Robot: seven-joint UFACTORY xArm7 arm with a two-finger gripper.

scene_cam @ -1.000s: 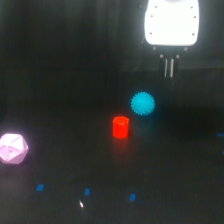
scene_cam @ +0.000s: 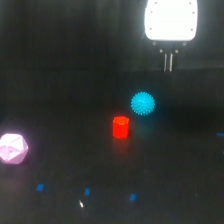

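Observation:
A white gripper body enters from the top right, and below it my gripper (scene_cam: 168,62) shows two thin grey fingers. A narrow dark gap separates them, with nothing between. Down and to the left of the fingertips is a spiky cyan ball (scene_cam: 143,104), apart from them. Just below and left of that ball stands a small red cylinder (scene_cam: 120,128); the two do not touch. At the left edge lies a pink faceted ball (scene_cam: 13,148).
Several small blue bits lie about the dark surface, including a blue square (scene_cam: 87,191) and another blue square (scene_cam: 132,198) near the front. A small pale sliver (scene_cam: 81,204) lies between them. The dark area right of the cylinder is mostly clear.
My gripper has shifted slightly upward in the view, away from the cyan ball. The balls and the red cylinder have stayed where they were.

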